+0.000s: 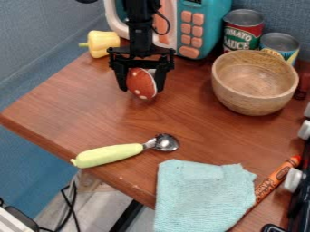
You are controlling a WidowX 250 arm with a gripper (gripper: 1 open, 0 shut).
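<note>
The black gripper (pixel 141 65) is over the back middle of the wooden table (pixel 72 118), its fingers around a red, white-speckled round object (pixel 141 83), perhaps a toy. Whether the fingers press on it or only straddle it is hard to tell at this size.
A wooden bowl (pixel 252 91) and cans (pixel 242 29) stand at the back right, a toy microwave (pixel 194 27) behind the gripper, a yellow pepper (pixel 100 43) at the back left. An ice cream scoop (pixel 115 152) and cloth (pixel 200 199) lie in front. The left middle is clear.
</note>
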